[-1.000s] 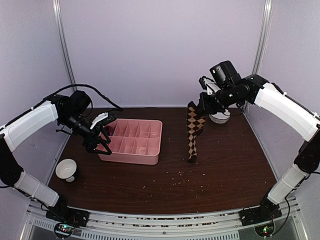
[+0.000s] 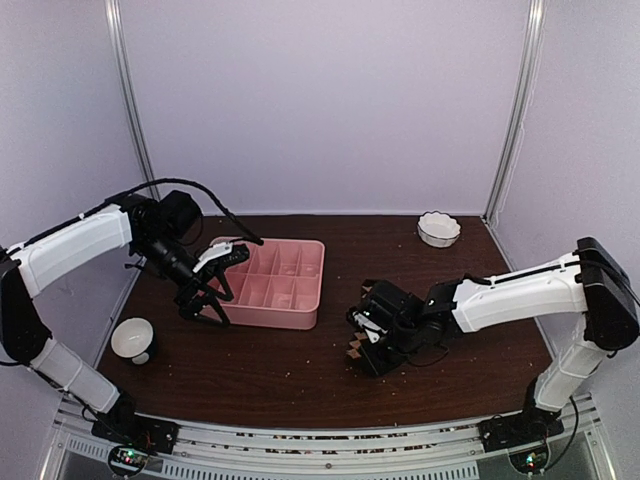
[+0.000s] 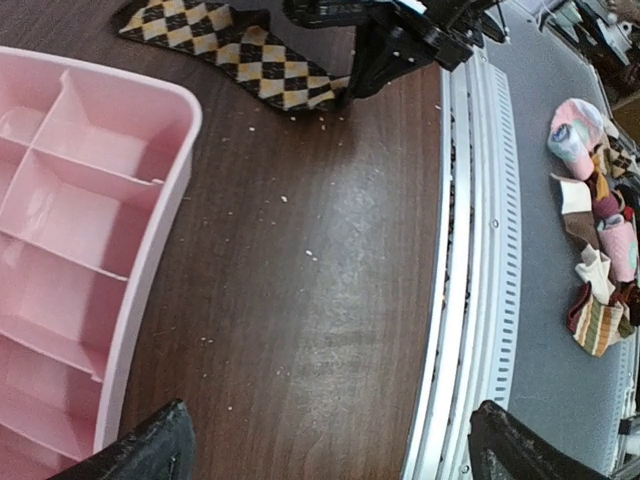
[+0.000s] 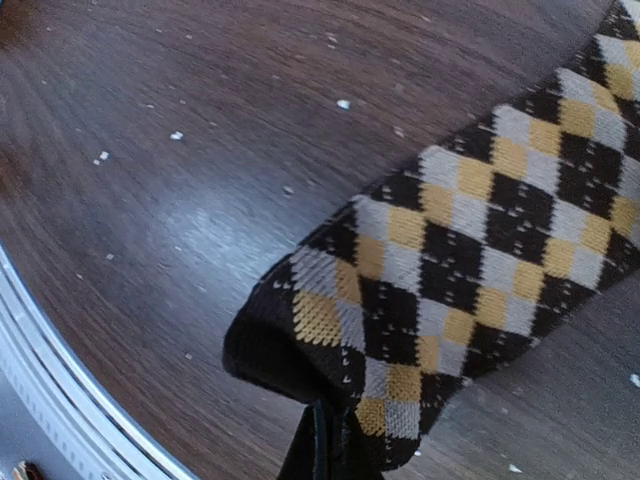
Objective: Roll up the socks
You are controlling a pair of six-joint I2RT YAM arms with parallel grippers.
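Note:
A black, grey and yellow checked sock [image 4: 480, 240] stretches out flat along the table in the right wrist view. My right gripper is shut on its near end, where the fabric bunches around the fingertips. From above, the right arm hides most of the sock [image 2: 355, 347]; the left wrist view shows more of the sock [image 3: 245, 50], running from the right gripper away to the left. My left gripper [image 2: 221, 311] hangs open by the pink box, its fingers [image 3: 150, 448] wide apart with only bare table between them.
The pink divided box [image 2: 270, 318] stands left of centre. A white bowl [image 2: 438, 228] is at the back right and a white cup [image 2: 132, 340] at the front left. Several other socks [image 3: 600, 240] lie beyond the table's front rail. Middle front is clear.
My right gripper has come forward and down from the back, bringing the hanging sock down onto the table. The left gripper has shifted slightly to the right.

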